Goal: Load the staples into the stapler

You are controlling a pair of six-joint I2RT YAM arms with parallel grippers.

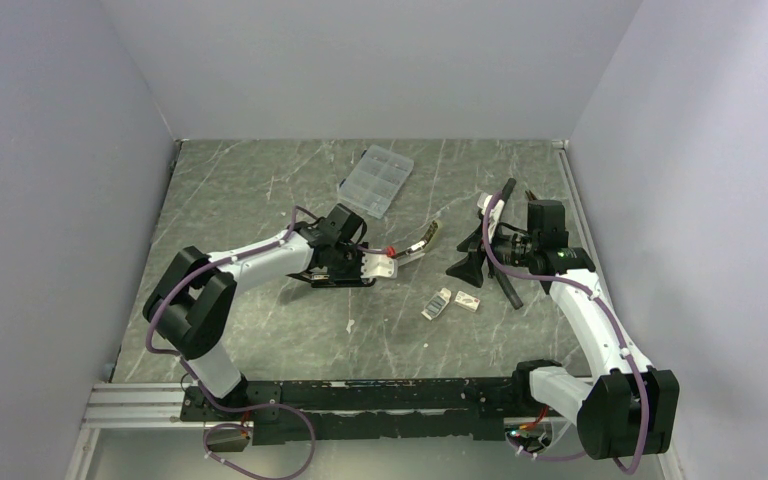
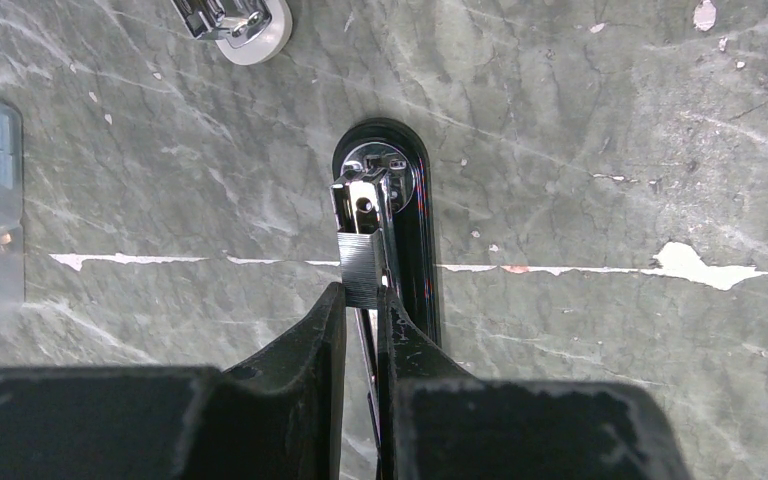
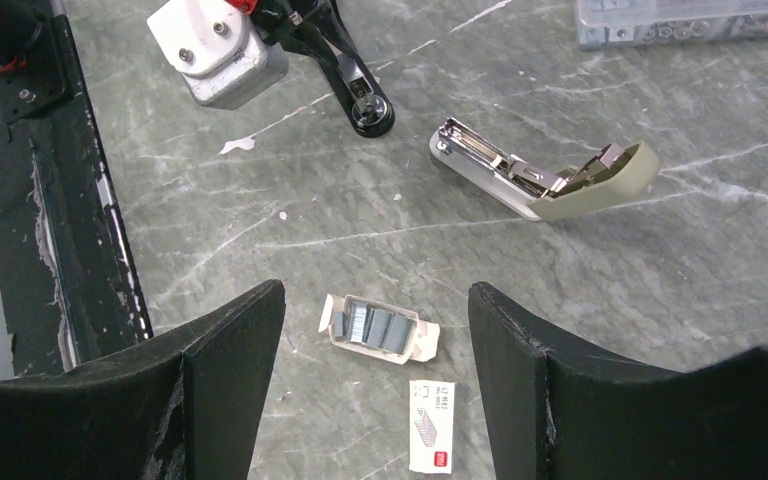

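Observation:
The black stapler (image 2: 420, 240) lies opened on the table, its metal channel (image 2: 364, 205) swung slightly off its base. A silver strip of staples (image 2: 360, 262) sits at the channel, in line with it. My left gripper has its narrowly parted fingertips on either side of the strip's near end; whether they press on it is unclear. Whether the strip is fully seated cannot be seen. In the right wrist view my right gripper stands open and empty, above an opened box of staple strips (image 3: 378, 328) and a small white box (image 3: 431, 425).
A second stapler, olive and white (image 3: 590, 195), lies opened to the right of the black one. Behind them is a clear divided plastic case (image 1: 375, 180). Dark bars (image 1: 508, 290) lie by the right arm. The front middle of the table is mostly clear.

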